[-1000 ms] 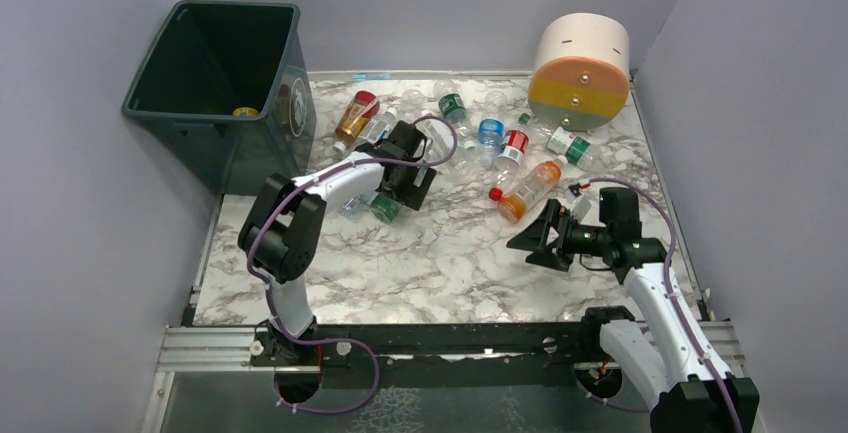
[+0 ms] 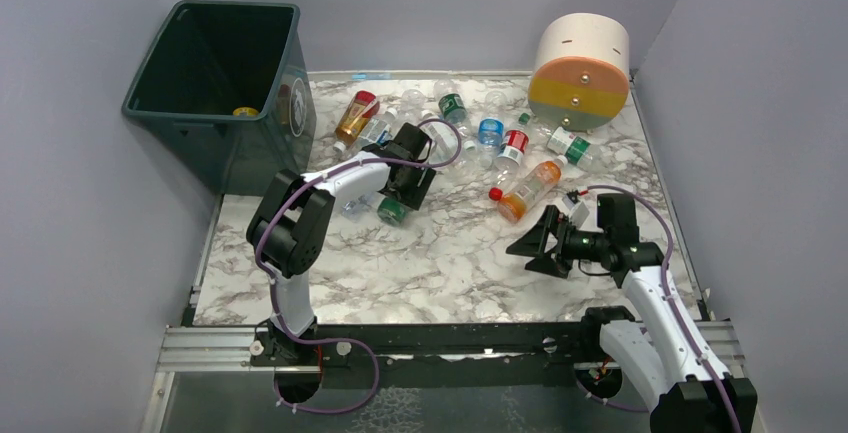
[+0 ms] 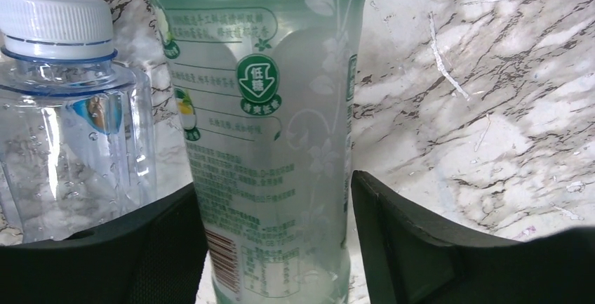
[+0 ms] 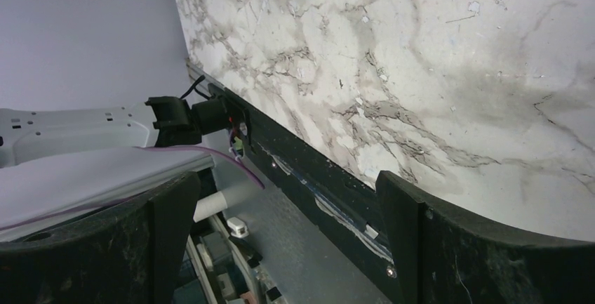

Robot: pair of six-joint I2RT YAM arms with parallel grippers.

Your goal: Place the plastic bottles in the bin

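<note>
My left gripper [image 2: 408, 183] is low over a green-labelled bottle [image 2: 391, 211]. In the left wrist view its fingers straddle that bottle [image 3: 273, 135], close against both sides; whether they grip it is unclear. A clear bottle with a white cap [image 3: 58, 149] lies just left of it. Other bottles lie across the back, among them an orange one [image 2: 530, 191], a red-labelled one [image 2: 512, 151] and an amber one [image 2: 356, 118]. The dark green bin [image 2: 215, 118] stands at back left with a yellow item inside. My right gripper [image 2: 535, 243] is open and empty at the right.
A cream, orange-fronted cylindrical object [image 2: 578, 83] sits at back right. Walls border the marble table [image 2: 450, 273] at back and sides. Its front middle is clear, as the right wrist view also shows.
My left arm has shifted slightly to the right since a second ago, with the gripper over the green bottle. The right arm is nearly unchanged.
</note>
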